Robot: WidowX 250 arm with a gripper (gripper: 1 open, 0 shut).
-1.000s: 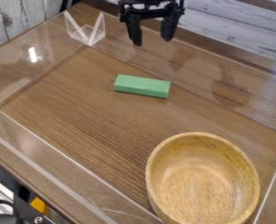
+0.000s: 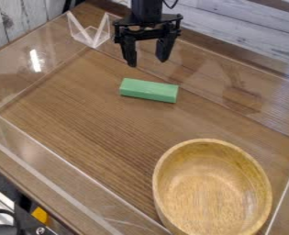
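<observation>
My gripper (image 2: 148, 52) is at the top middle of the camera view, its black fingers spread apart and pointing down, open with nothing between them. Below it, a little apart in the image, a green rectangular block (image 2: 150, 90) lies on the wooden table (image 2: 85, 138).
A large round wooden bowl (image 2: 212, 187) sits at the lower right. A clear angular holder (image 2: 90, 30) stands at the back left near the edge. The middle and right of the table are otherwise clear.
My gripper has moved down in the view, toward the green block, over the last second. The block and bowl have not moved.
</observation>
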